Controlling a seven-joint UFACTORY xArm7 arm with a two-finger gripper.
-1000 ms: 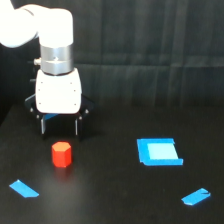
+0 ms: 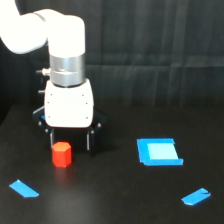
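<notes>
A small red block stands upright on the dark table, left of the middle in the camera view. My gripper comes down over it from above, open, its two fingers wide apart. The left fingertip shows close to the block's upper left, while the right one is farther off to the right. Nothing is seen held between them. How far the fingertips are in front of or behind the block I cannot tell.
To the right lies a pale square edged with blue tape. Strips of blue tape mark the table at the front left and front right. A dark curtain hangs behind. The table between block and square is bare.
The arm has come lower and a little to the right, bringing the open gripper nearer the red block. The block stands in the same place.
</notes>
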